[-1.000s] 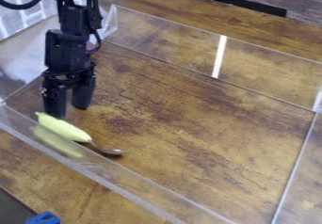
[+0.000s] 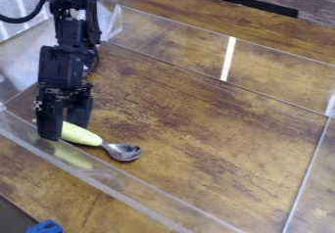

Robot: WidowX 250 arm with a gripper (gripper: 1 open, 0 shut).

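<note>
A black robot gripper [image 2: 66, 119] is low at the left of the wooden surface, its fingertips down at a pale yellow-green object [image 2: 81, 136], shaped like a corn cob or vegetable. Whether the fingers are closed on it is hard to see. The silver bowl of a spoon [image 2: 121, 152] lies just right of that object, which is its handle.
Clear plastic walls [image 2: 229, 59] enclose the wooden surface [image 2: 210, 129], which is bare across the middle and right. A dark strip [image 2: 256, 10] shows at the back, and a blue object [image 2: 43, 227] at the bottom-left corner.
The gripper has come down and forward onto the yellow-green object. That object has shifted slightly right, and more of the spoon's bowl now shows, a little higher and further right.
</note>
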